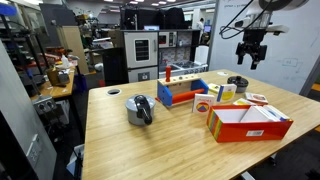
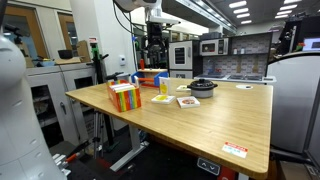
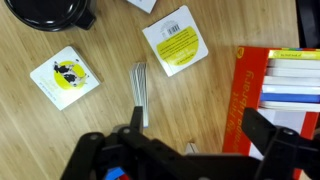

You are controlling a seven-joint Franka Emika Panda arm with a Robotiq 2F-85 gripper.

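Note:
High over the far right end of the table hangs my gripper (image 1: 252, 60), clear of everything below. In the wrist view the gripper is open, its dark fingers wide apart with only tabletop between them. Just ahead of that gap lie thin pale sticks (image 3: 139, 90). A white square book with a cow picture (image 3: 66, 76) is left of them, and a white and yellow book (image 3: 177, 42) is up to the right. A red box marked "library" (image 3: 247, 95) stands on the right with several books (image 3: 290, 82) inside.
A dark pot (image 1: 237, 84) stands at the far end and a grey lidded pot (image 1: 139, 110) near the middle. A blue and red rack (image 1: 182, 90) is along the back edge. The table's near left part (image 1: 125, 150) is bare.

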